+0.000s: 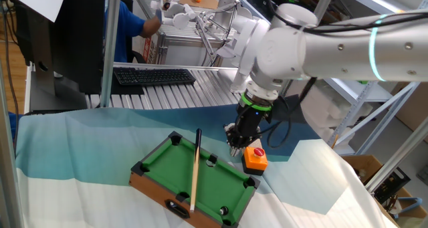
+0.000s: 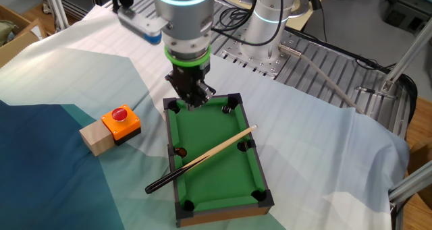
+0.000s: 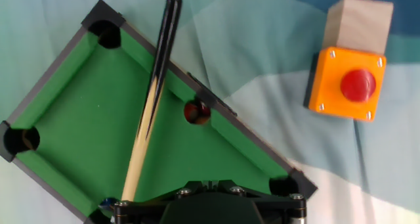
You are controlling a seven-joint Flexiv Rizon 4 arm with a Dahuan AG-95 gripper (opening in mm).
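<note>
A small pool table (image 3: 79, 112) with green felt and dark rails lies on the cloth. Across it rests a cue (image 3: 146, 125), its black butt sticking out past one long rail and its pale shaft crossing the felt. In exterior view 2 my gripper (image 2: 193, 100) hangs above one short end of the table, pointing down. Along the bottom of the wrist view, my gripper has its fingers spread wide, with nothing seen between them. A reddish ball (image 3: 197, 111) sits at a side pocket. Near a corner pocket is a dark ball (image 1: 224, 210).
An orange box with a red button (image 3: 348, 85) stands beside the pool table, against a wooden block (image 3: 359, 25). Bare cloth (image 2: 324, 162) lies on the table's other side. A keyboard (image 1: 154, 76) and a monitor (image 1: 57, 47) stand farther back.
</note>
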